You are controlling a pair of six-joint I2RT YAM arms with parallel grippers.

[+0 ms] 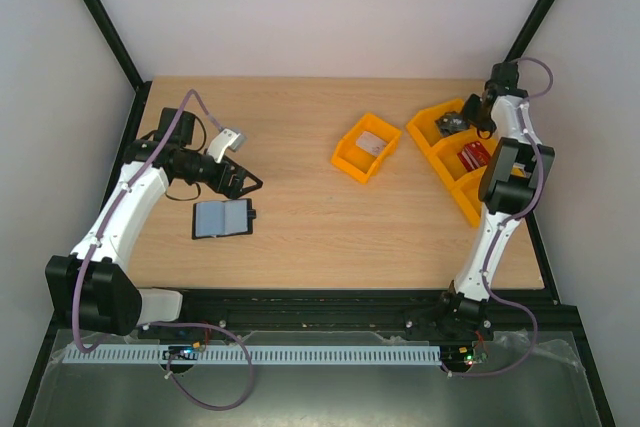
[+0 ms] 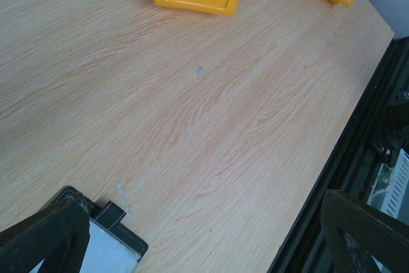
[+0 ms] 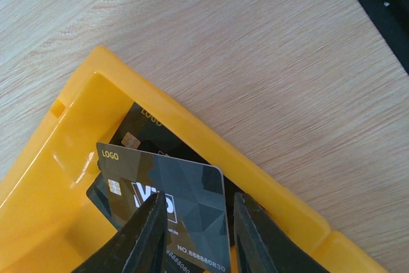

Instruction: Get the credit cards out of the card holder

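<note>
The card holder (image 1: 223, 218) lies spread open on the left of the table, a black-edged booklet with pale pages. Its clasp edge (image 2: 115, 215) shows low in the left wrist view. Above the holder hangs my left gripper, wide open and empty. Dark credit cards (image 3: 172, 190) lie in the top compartment of the yellow bin (image 3: 268, 180), one tilted over others. My right gripper is partly open over these cards; whether its fingers touch one cannot be told.
Red cards (image 1: 474, 155) fill another compartment of the yellow bin. A small separate yellow box (image 1: 366, 147) holds a pale card (image 1: 371, 143). The table's middle is bare wood. A wall stands close to the right arm.
</note>
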